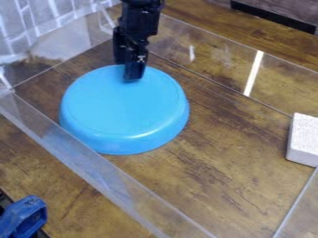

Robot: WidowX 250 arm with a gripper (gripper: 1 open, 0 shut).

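Observation:
A large round blue disc (122,113), like an upturned lid or bowl, lies on the wooden floor of the clear-walled tray. The black gripper (132,67) reaches down from the top of the view to the disc's far edge. Its fingertips are dark and small, and whether they are open or closed on anything cannot be made out.
A white block (302,138) stands at the right edge. A blue object (20,219) lies at the lower left outside the clear walls. The wooden floor (218,167) right of and below the disc is bare.

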